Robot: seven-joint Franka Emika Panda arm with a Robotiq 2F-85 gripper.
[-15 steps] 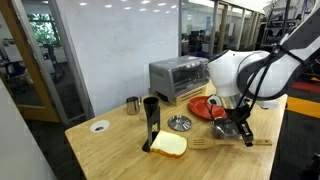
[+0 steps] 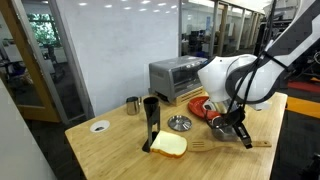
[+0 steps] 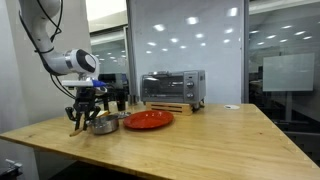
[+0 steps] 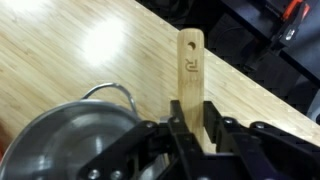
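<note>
A flat wooden utensil, with a slotted end that looks like a fork or spatula, is held by my gripper. In the wrist view its wooden handle runs upright between the black fingers, which are shut on it. The slotted end points left in exterior view 1, close to a slice of bread; whether they touch I cannot tell. A metal pot stands beside the gripper. In exterior view 2 the gripper is low near the table's left side, left of the pot.
Behind the pot lies a red plate. A toaster oven sits at the back. A black tall object, a metal bowl, a metal cup and a white lid-like disc are on the table. Its front left is clear.
The arm's upper part has shifted left in exterior view 1. The gripper and utensil moved slightly left. The bread and pot look unmoved.
</note>
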